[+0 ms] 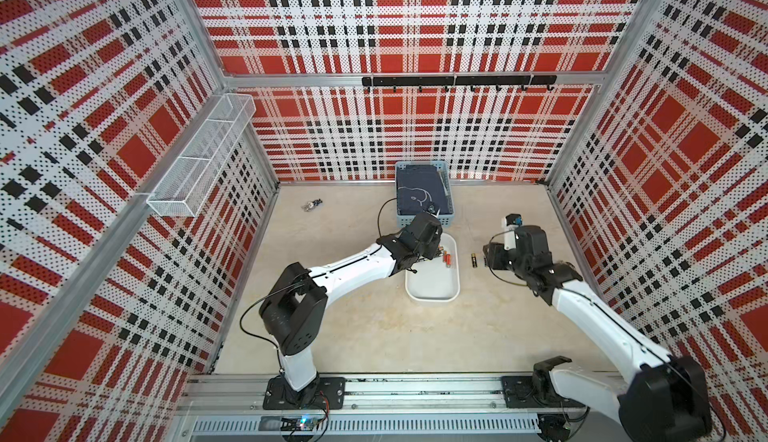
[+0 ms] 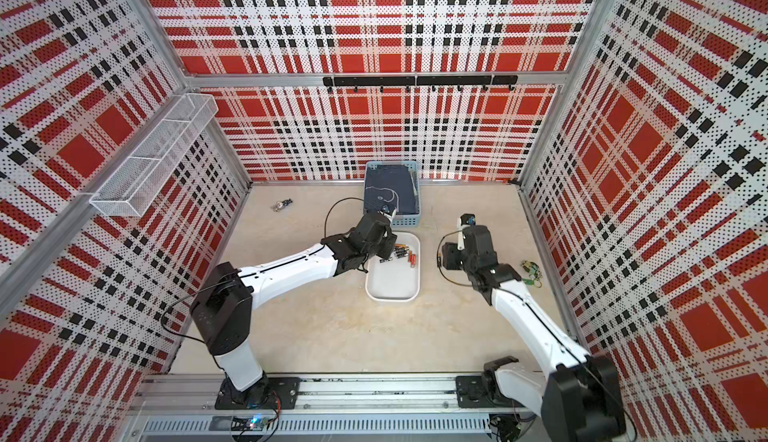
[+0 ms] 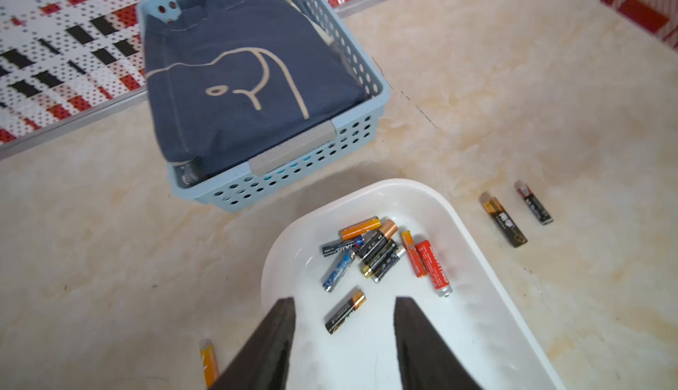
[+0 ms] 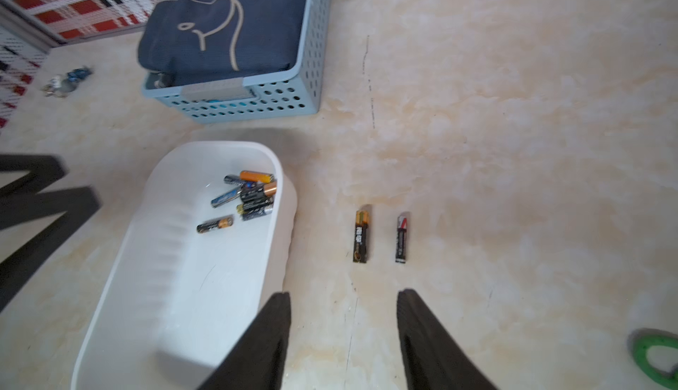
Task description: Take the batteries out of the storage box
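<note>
The white storage box [image 4: 185, 277] stands mid-table, with several loose batteries near its far end. In the left wrist view, a black-and-copper battery [image 3: 345, 311] lies apart from the cluster, and a red battery [image 3: 433, 266] lies near the right wall. Over the box, my left gripper is open with nothing held. My right gripper is also open and empty, above the table right of the box. Before it, a black-and-gold battery [image 4: 361, 237] and a slimmer dark battery [image 4: 401, 239] lie on the table. An orange battery [image 3: 209, 363] lies outside the box on the left.
A blue basket [image 3: 289, 171] holding dark cloth stands just behind the box. A green item [image 4: 655, 358] lies to the far right, and a small object [image 1: 313, 204] at the back left. Bare table surrounds these.
</note>
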